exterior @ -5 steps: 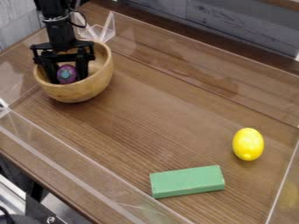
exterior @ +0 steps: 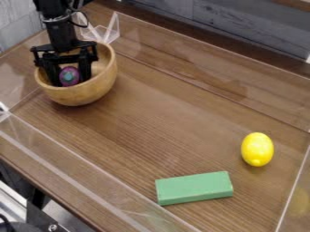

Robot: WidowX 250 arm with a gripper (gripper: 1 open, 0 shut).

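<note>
My black gripper (exterior: 69,65) reaches down into a wooden bowl (exterior: 91,92) at the upper left of the camera view. Its fingers are around a small round object (exterior: 69,77) with purple and teal colours, inside the bowl, and appear shut on it. The bowl's walls and the fingers partly hide that object.
A green block (exterior: 194,187) lies at the front and a yellow lemon-like object (exterior: 256,149) at the right. The middle of the wooden table (exterior: 169,109) is clear. A clear plastic piece stands behind the bowl.
The gripper has hardly moved within the bowl. The other objects have not moved.
</note>
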